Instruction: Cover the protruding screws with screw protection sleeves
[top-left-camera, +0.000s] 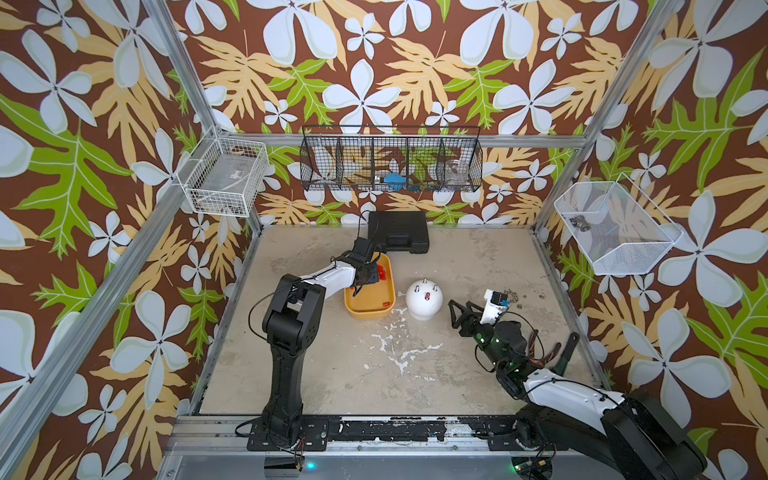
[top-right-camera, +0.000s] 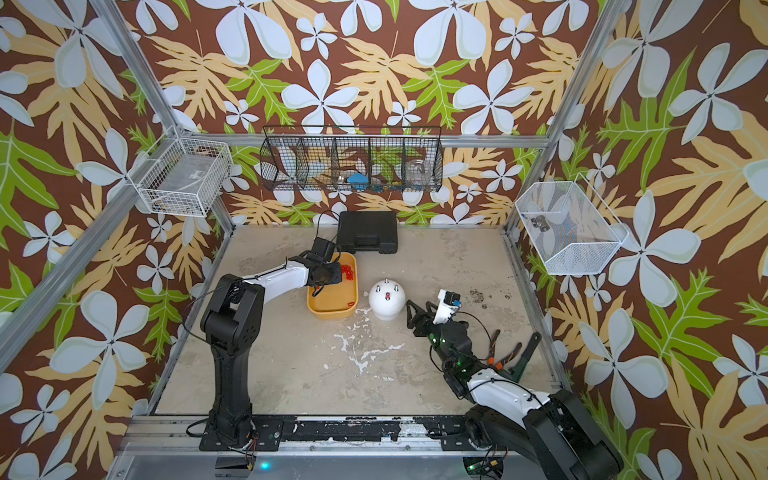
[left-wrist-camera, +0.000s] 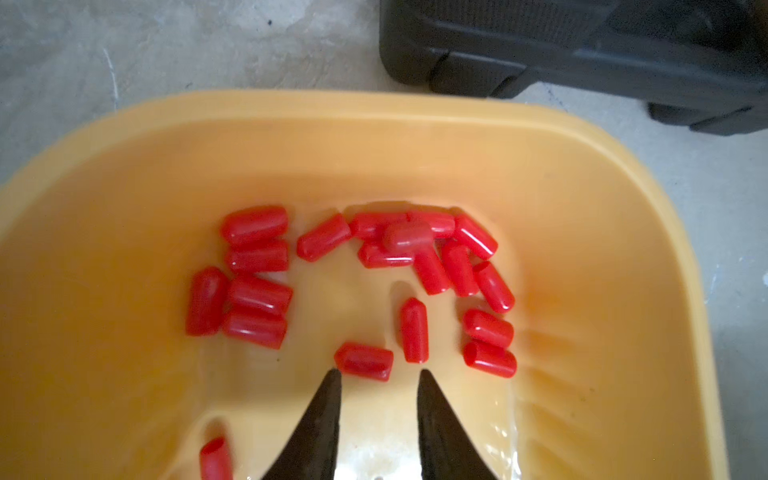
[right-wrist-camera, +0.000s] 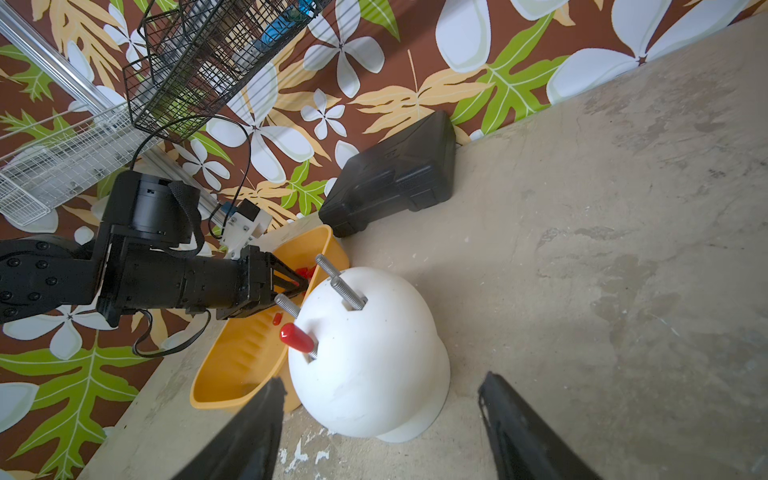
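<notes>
My left gripper hangs open inside the orange tray (left-wrist-camera: 672, 240), empty, with a loose red sleeve (left-wrist-camera: 364, 360) lying just beyond its fingertips and several more along the far end. The white dome (right-wrist-camera: 376, 360) stands right of the tray with protruding screws (right-wrist-camera: 344, 284); one carries a red sleeve (right-wrist-camera: 297, 337), and others show bare metal. My right gripper stands open to the right of the dome, pointing at it, with nothing between its fingers.
A black case (top-left-camera: 398, 232) lies behind the tray. Pliers-like tools (top-right-camera: 504, 360) lie at the front right beside the right arm. Wire baskets (top-left-camera: 390, 160) hang on the back and side rails. The table is clear behind and in front of the dome.
</notes>
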